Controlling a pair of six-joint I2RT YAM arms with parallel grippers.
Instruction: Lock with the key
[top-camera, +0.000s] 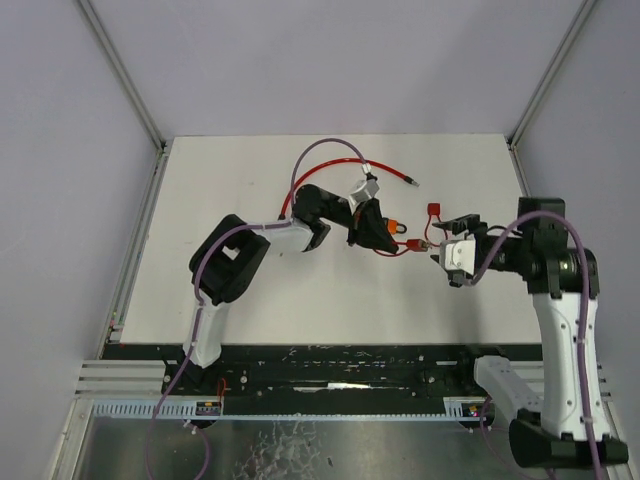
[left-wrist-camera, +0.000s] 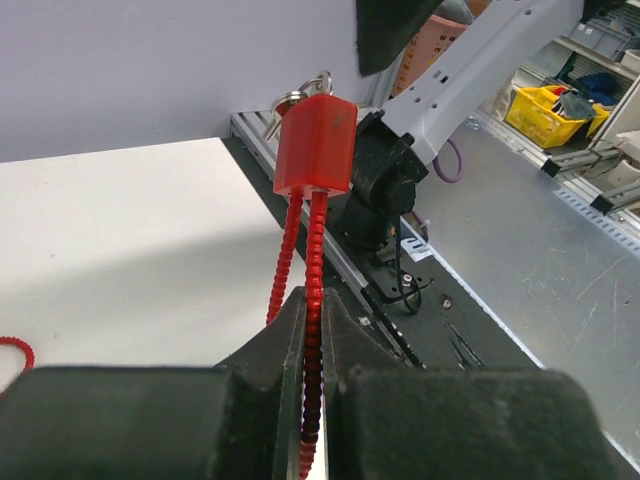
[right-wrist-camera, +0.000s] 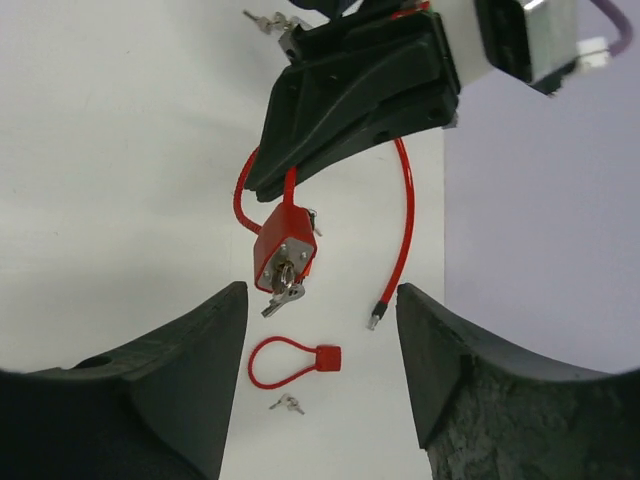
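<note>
A red padlock (left-wrist-camera: 315, 145) (right-wrist-camera: 283, 243) hangs in the air on its red cable, with a silver key (right-wrist-camera: 282, 300) at its keyhole end. My left gripper (top-camera: 398, 245) is shut on that cable, the padlock beyond its fingertips. My right gripper (top-camera: 442, 240) stands open just beside the padlock and key, with nothing visible between its fingers.
Another red cable lock (right-wrist-camera: 328, 358) lies on the white table (top-camera: 240, 170), with loose keys (right-wrist-camera: 288, 404) near it. A long red cable (top-camera: 335, 161) curves across the back, and an orange item (top-camera: 394, 226) sits behind my left gripper.
</note>
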